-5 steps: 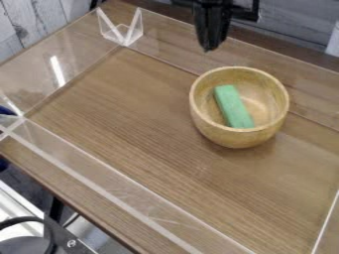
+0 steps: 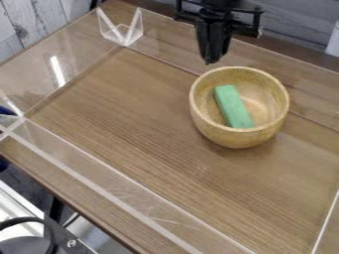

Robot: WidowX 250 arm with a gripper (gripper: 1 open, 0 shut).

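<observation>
My dark gripper (image 2: 212,52) hangs at the top centre of the camera view, shut, with nothing visible between its fingers. Below it and a little to the right, a light wooden bowl (image 2: 272,112) holds a green oblong block (image 2: 233,106). The gripper is apart from both, above the bowl's far side.
A wooden table (image 2: 119,159) fills most of the view, largely bare to the left and front. Clear plastic pieces (image 2: 122,27) show at the back left and along the left edge. A black object (image 2: 34,243) is at the bottom left corner.
The gripper has moved slightly down in the view, toward the bowl. The bowl and green block have stayed in place.
</observation>
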